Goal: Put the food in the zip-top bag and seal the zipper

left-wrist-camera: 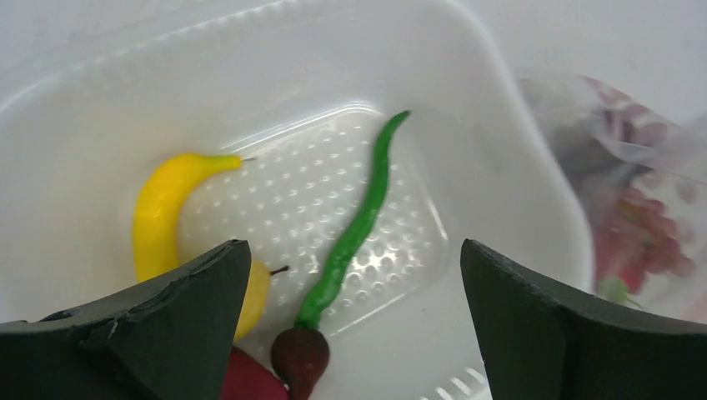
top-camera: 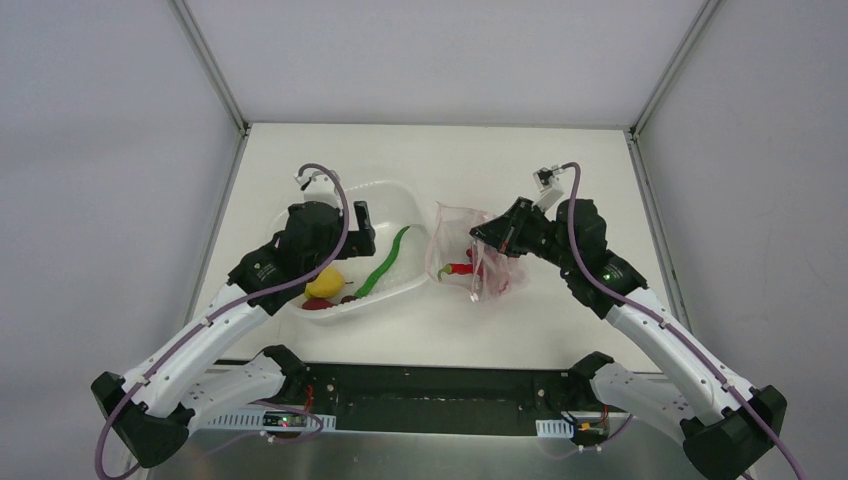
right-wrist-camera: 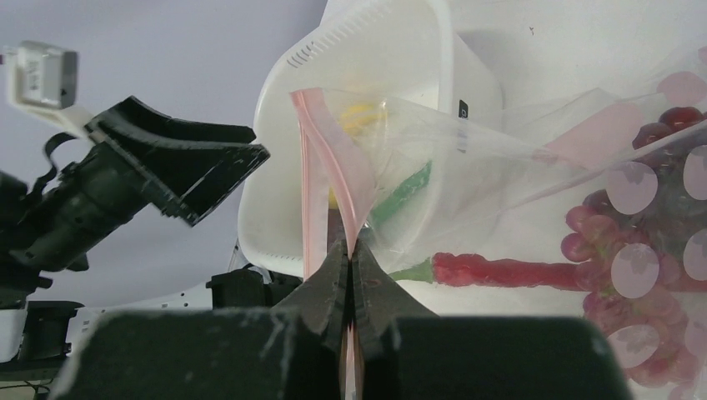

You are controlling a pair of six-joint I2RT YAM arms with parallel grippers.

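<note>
A clear zip top bag (top-camera: 455, 225) with a pink zip strip stands on the table. In the right wrist view, my right gripper is shut on the bag's rim at the strip (right-wrist-camera: 340, 167). Grapes (right-wrist-camera: 642, 292) and a red chili pepper (right-wrist-camera: 508, 272) lie inside the bag. Over the white basket (top-camera: 410, 283) hangs my left gripper (top-camera: 367, 228), open with nothing between its fingers. The left wrist view shows a green chili (left-wrist-camera: 358, 225), a curved yellow banana (left-wrist-camera: 160, 212), a yellow-orange piece (left-wrist-camera: 254, 300) and a dark red piece (left-wrist-camera: 300, 358) in the basket.
Between basket and bag there is little room; the bag's mouth side stands close by the basket wall (left-wrist-camera: 542, 167). Another red piece (left-wrist-camera: 254, 379) is partly hidden by a left finger. The table's back strip (top-camera: 450, 150) and its right front are bare.
</note>
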